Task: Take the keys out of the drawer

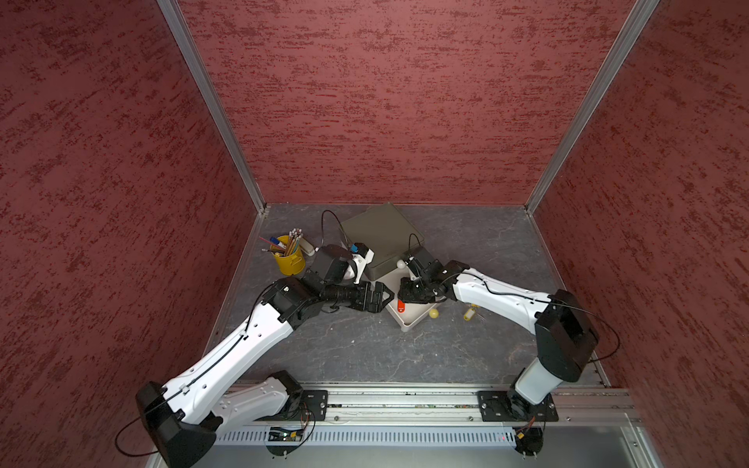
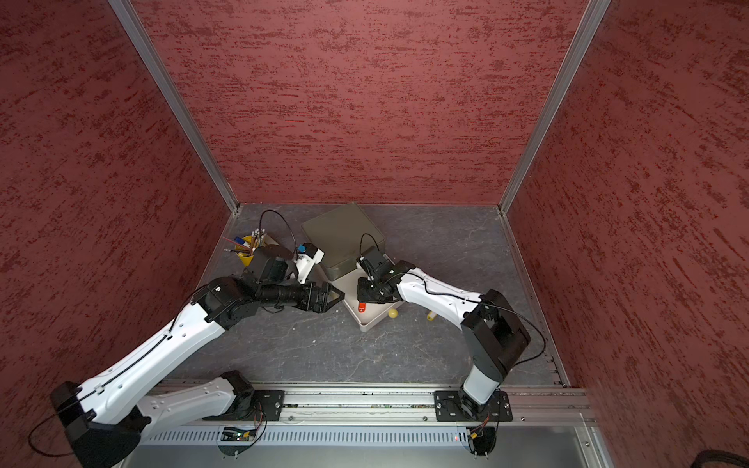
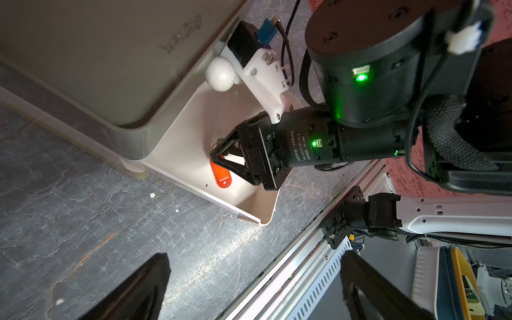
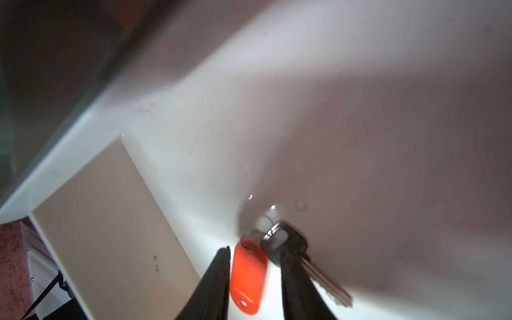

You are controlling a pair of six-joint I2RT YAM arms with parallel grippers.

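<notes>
The keys lie on the floor of the pale open drawer [image 3: 176, 152]: an orange tag [image 4: 248, 280] on a ring beside a dark-headed key [image 4: 285, 242]. Reaching down into the drawer, my right gripper is part open, its fingers on either side of the orange tag, with a gap visible between them. I cannot tell whether either finger touches the tag. To the left of the drawer hovers my left gripper, open and empty, its fingers [image 3: 130, 290] wide apart above the table.
A grey-brown cabinet [image 1: 382, 230] stands behind the drawer, with a white knob [image 3: 219, 74] at the drawer's back. A yellow cup [image 1: 289, 263] of pens sits at the left. A yellow ball [image 1: 433, 313] is the knob on the drawer's front, and a small pale item [image 1: 469, 314] lies to the right. The front table is clear.
</notes>
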